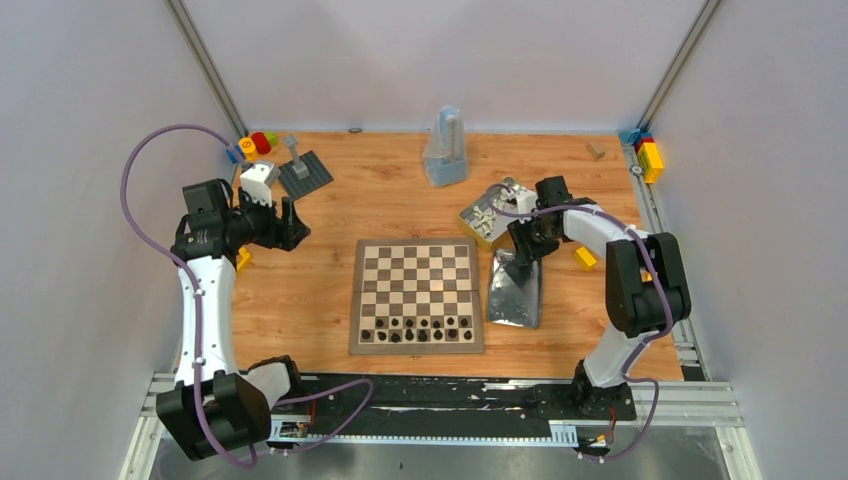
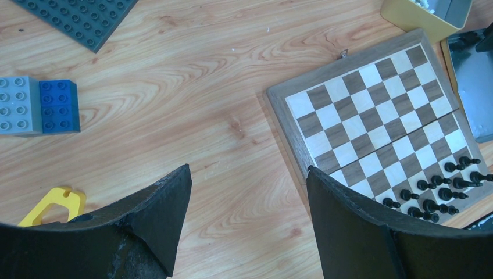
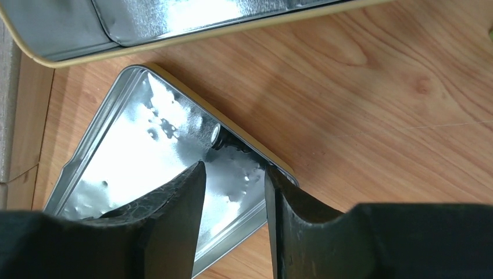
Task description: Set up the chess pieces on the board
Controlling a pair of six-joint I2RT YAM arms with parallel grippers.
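Observation:
The chessboard [image 1: 417,265] lies flat mid-table, with black pieces [image 1: 409,335] standing in two rows along its near edge. To its right is a shiny metal tray [image 1: 515,298]. One black piece [image 3: 229,139] lies on its side in that tray, against the rim. My right gripper is open above the tray, its fingertips close to this piece in the right wrist view, with nothing between them. White pieces [image 1: 482,217] fill part of a box [image 1: 468,228] behind the tray. Far from the board, on the left, my left gripper hangs open and empty.
A plastic bag [image 1: 446,150] stands at the back. On the left are a dark baseplate [image 1: 306,178], blue bricks [image 2: 59,106] and a yellow piece [image 2: 64,199]. A yellow block [image 1: 585,259] lies right of the tray. Bare wood separates the board from the left arm.

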